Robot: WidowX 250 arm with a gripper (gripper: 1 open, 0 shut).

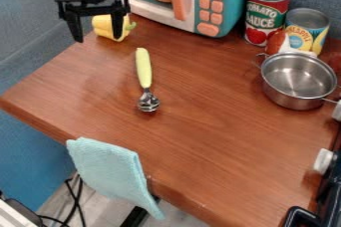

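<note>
My black gripper hangs at the upper left, fingers apart, above and partly in front of a yellow toy bell pepper with a green stem at the back left of the wooden table. A scoop with a pale yellow handle and metal head lies in the middle left.
A teal toy microwave, two cans and a steel pot stand at the back right. A pale blue cloth hangs at the front left edge. Black equipment sits at the right edge. The table's centre is clear.
</note>
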